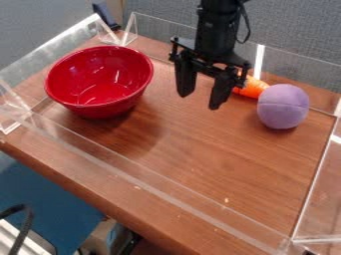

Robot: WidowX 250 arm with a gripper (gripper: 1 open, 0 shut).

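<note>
My black gripper hangs over the back middle of the wooden table, open, with its two fingers apart and nothing visible between them. To its left sits a red bowl. An orange carrot lies at the back right, partly behind the gripper. A purple ball rests to the right of the carrot.
Clear plastic walls border the wooden table. The front and middle of the table are empty. A grey wall stands behind, and a blue floor shows at the lower left.
</note>
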